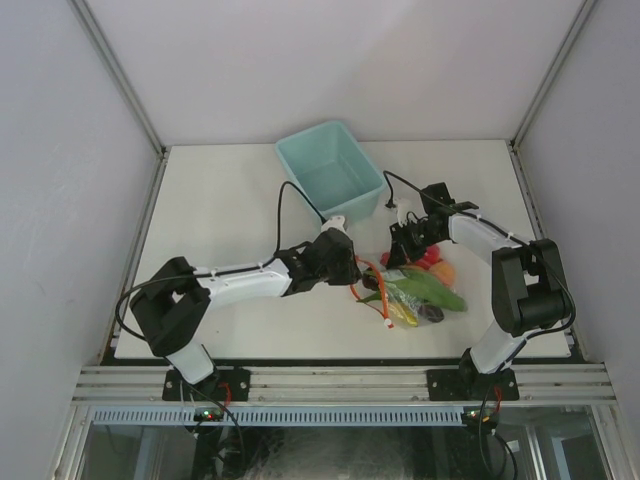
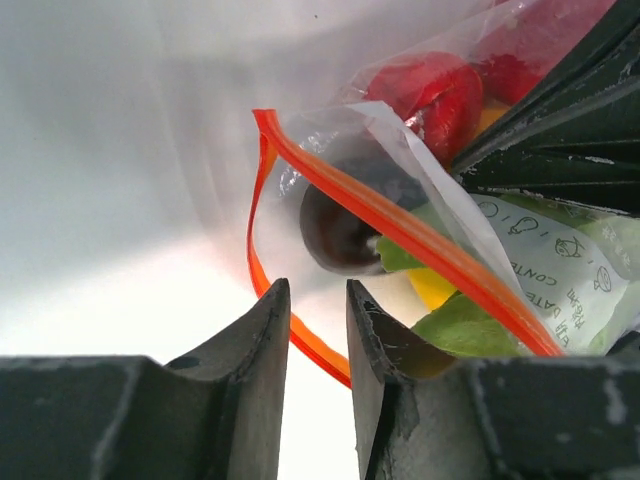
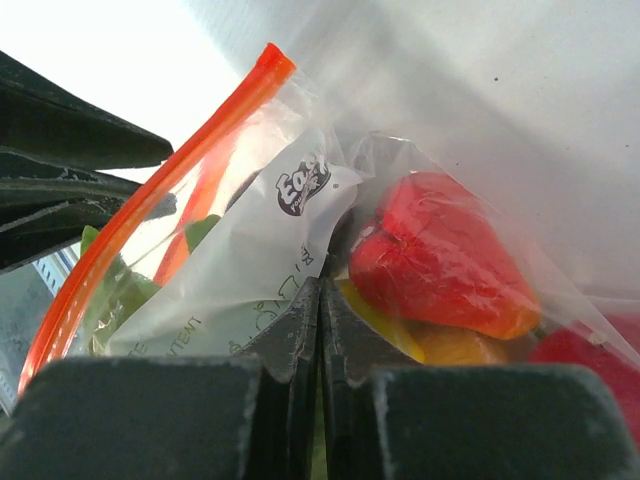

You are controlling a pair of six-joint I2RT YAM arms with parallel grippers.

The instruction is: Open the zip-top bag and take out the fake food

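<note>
The clear zip top bag (image 1: 415, 303) lies at the right of the table, its orange-edged mouth (image 2: 400, 222) gaping toward my left arm. Inside are a dark round piece (image 2: 340, 232), green leaf-like pieces (image 2: 465, 325) and red pieces (image 3: 440, 255). My right gripper is shut at the bag's upper side, with creased plastic running into its fingertips. In front of the mouth, my left gripper has its fingers a small gap apart. The lower orange edge shows through that gap; whether anything is pinched there cannot be told.
A light blue bin (image 1: 330, 165) stands open at the back, behind both grippers. The white table (image 1: 220, 190) is clear to the left and at the front. Walls enclose the back and sides.
</note>
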